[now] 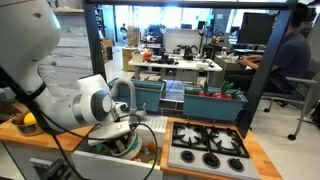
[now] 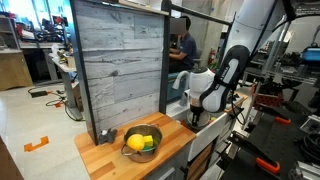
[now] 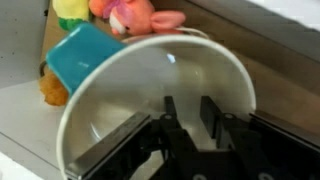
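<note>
A pale round bowl [image 3: 130, 85] with a white rim fills the middle of the wrist view, its inside bare where it shows. My gripper reaches over the bowl with its dark fingers [image 3: 152, 132] apart and nothing gripped between them. In exterior view 1 the gripper [image 1: 123, 142] is down at the sink [image 1: 100, 158], and the arm hides much of the bowl. Just beyond the rim lie a pink toy [image 3: 145, 17], a teal block [image 3: 82, 55], a yellow and green toy [image 3: 72, 10] and a brown-orange toy [image 3: 52, 88].
A stove [image 1: 208, 150] stands right of the sink. The faucet [image 1: 131, 90] rises behind it, close to the arm. Two blue-green bins [image 1: 210, 106] line the back. A metal pot [image 2: 138, 142] with yellow items sits on the wooden counter [image 2: 98, 158].
</note>
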